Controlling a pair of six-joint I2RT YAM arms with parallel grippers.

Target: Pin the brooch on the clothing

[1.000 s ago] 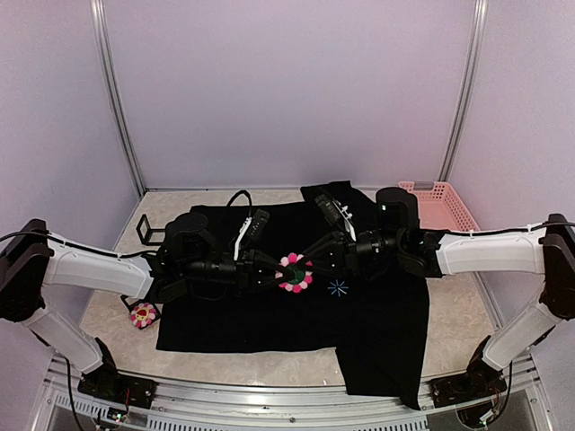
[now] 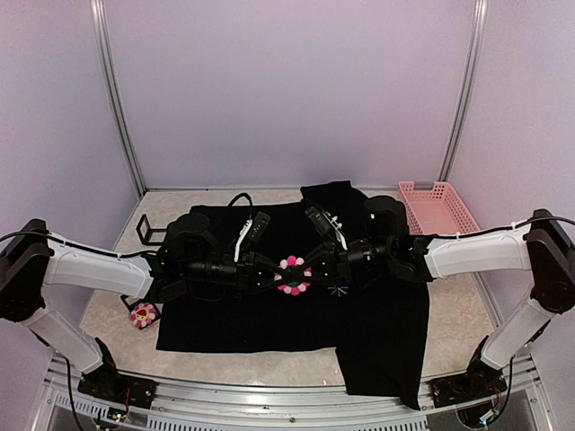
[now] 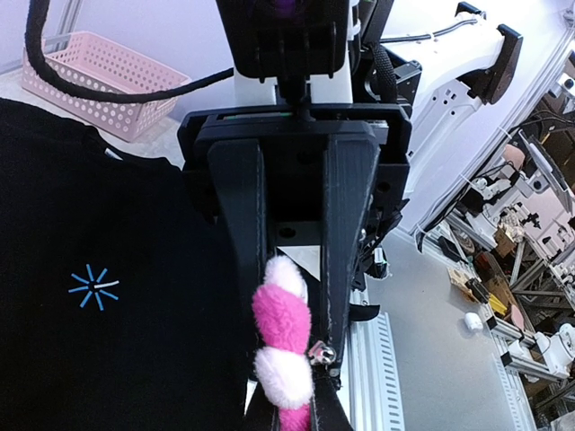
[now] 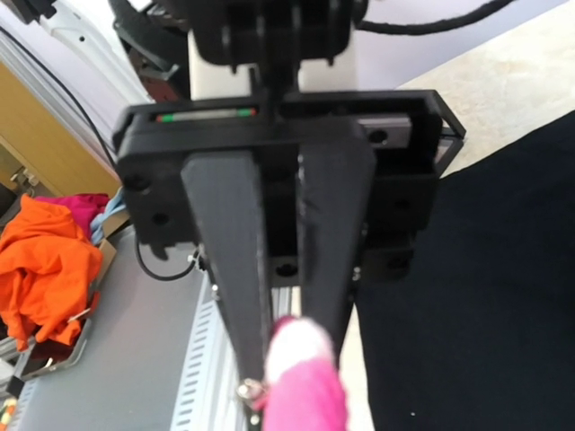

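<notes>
A fluffy pink-and-white flower brooch (image 2: 293, 288) is held above the black garment (image 2: 243, 328). My left gripper (image 2: 275, 274) is shut on it from the left; in the left wrist view its petals (image 3: 283, 321) stick up between the fingers, a small metal clasp (image 3: 322, 353) beside them. From the right, my right gripper (image 2: 312, 273) reaches the brooch's edge. Its fingers (image 4: 229, 242) are a narrow gap apart in the right wrist view. The brooch (image 4: 308, 395) covers their tips, so any grip is hidden. Another metal piece (image 4: 252, 391) shows by the left finger.
A blue star mark (image 3: 93, 286) lies on the garment. At the table's left sits another flower (image 2: 144, 314) near a black bracket; a pink basket (image 2: 463, 211) stands at the back right. Both arms crowd the middle; the garment's front is clear.
The right arm has shifted left and slightly down, bringing its gripper closer against the brooch and partly over the blue mark. The left arm has stayed still; the brooch has barely moved.
</notes>
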